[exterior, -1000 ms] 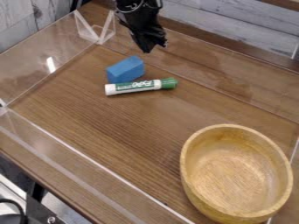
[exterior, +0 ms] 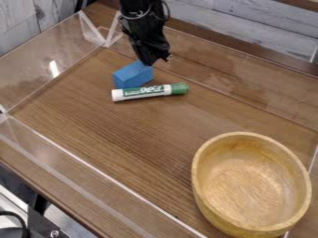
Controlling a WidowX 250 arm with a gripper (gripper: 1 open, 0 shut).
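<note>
My gripper hangs over the blue block at the upper middle of the table, its fingertips close to the block's back right end; whether it touches is unclear, as is the state of its fingers. A green and white tube lies just in front of the block.
A large yellow bowl stands at the front right. The wooden table is otherwise clear in its middle and right back. Transparent edging runs along the left side.
My gripper has come lower and nearer the front, toward the blue block. The block and tube look unmoved.
</note>
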